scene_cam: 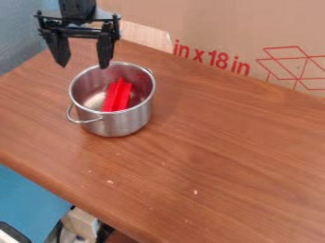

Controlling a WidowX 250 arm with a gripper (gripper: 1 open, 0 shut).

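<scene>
My gripper (pixel 82 48) hangs open at the top left, above and slightly behind a steel pot (pixel 127 119), with nothing between its fingers. A red object (pixel 117 95) lies inside the pot, tilted against its inner side.
The wooden table (pixel 229 171) is clear to the right and front. A cardboard wall with red print stands at the back. A blue surface and some hardware show beyond the table's left edge.
</scene>
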